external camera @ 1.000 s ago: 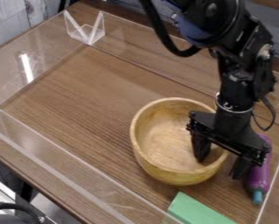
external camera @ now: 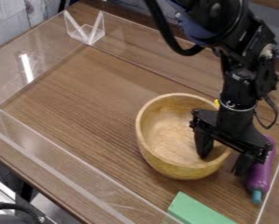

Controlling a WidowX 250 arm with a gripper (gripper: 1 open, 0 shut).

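Note:
A tan wooden bowl (external camera: 159, 136) sits at the right side of the wooden tray. My black gripper (external camera: 229, 149) hangs over the bowl's right part, its lower fingers reaching into and around that rim; whether they hold anything is hard to tell. A purple object with a blue tip (external camera: 258, 182) lies just right of the bowl, partly behind the gripper. A small yellow item shows behind the gripper near the bowl's back edge, mostly hidden.
A green block (external camera: 198, 211) lies at the front. The left and back of the wooden floor (external camera: 83, 96) are clear. Transparent walls border it, with a clear bracket (external camera: 86, 26) at the back left.
The bowl has shifted slightly right, along with a small movement of the gripper.

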